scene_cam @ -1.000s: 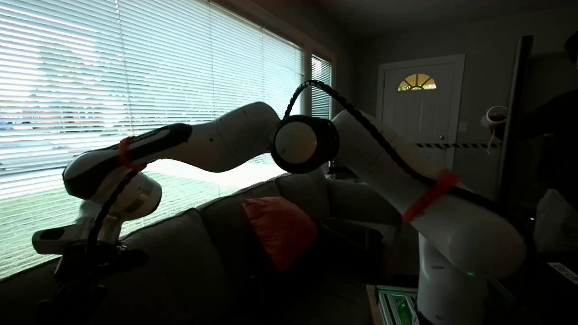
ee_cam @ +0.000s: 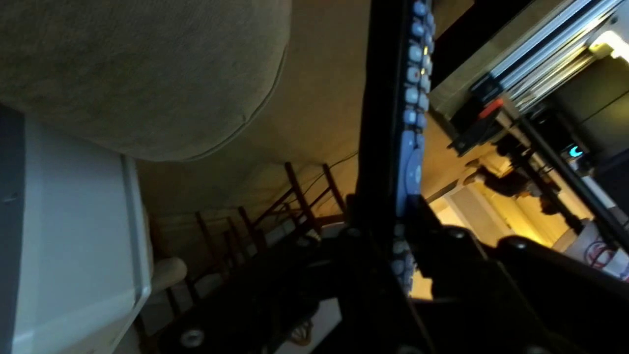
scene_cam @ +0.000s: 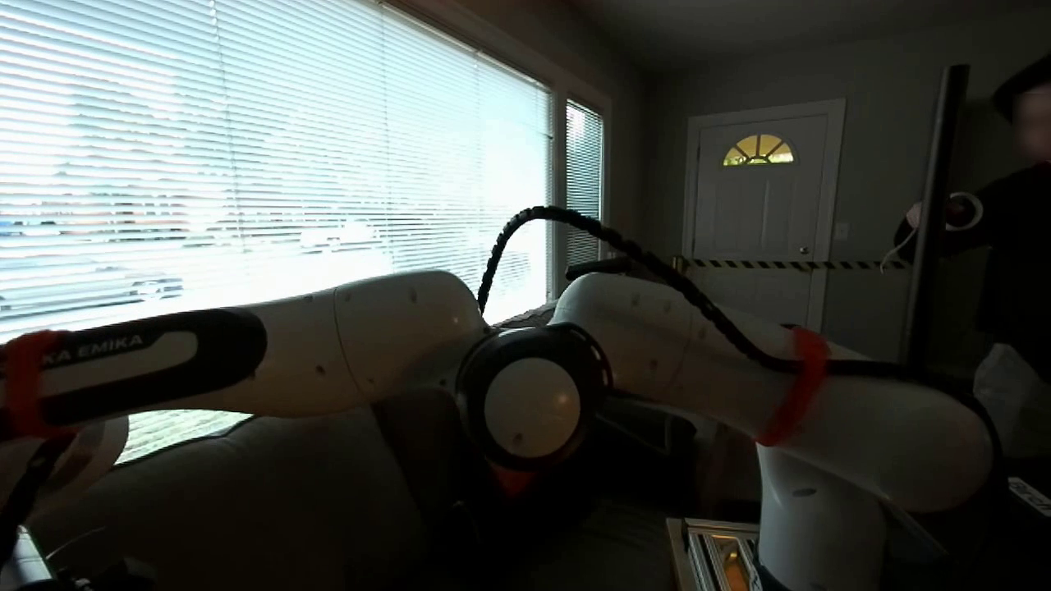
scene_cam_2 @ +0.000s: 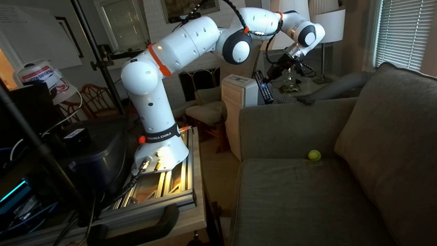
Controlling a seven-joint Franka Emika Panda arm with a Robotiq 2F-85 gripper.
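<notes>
A black remote control with pale buttons (ee_cam: 415, 88) stands on edge between my gripper's dark fingers in the wrist view. My gripper (scene_cam_2: 269, 78) is shut on it, high up beyond the sofa's far arm. In exterior view 2 the same remote (scene_cam_2: 263, 86) hangs steeply tilted in the air, buttons facing the camera. Its lower end appears near the sofa arm's top corner, but I cannot tell the gap. The wrist view shows my gripper from behind, with the remote running up away from it. Exterior view 1 leaves the gripper outside its left edge.
A green tennis ball (scene_cam_2: 314, 155) rests on the sofa seat (scene_cam_2: 295, 201) by the sofa's far arm (scene_cam_2: 286, 129). Beside that arm stands a white appliance (scene_cam_2: 235, 98). Lamps (scene_cam_2: 330, 26) rise behind my wrist. A person (scene_cam: 1020, 207) is at the right.
In exterior view 1 the arm has lowered and stretched leftward, carrying the gripper out of view. The elbow now covers most of the red cushion. The person has leaned further into view.
</notes>
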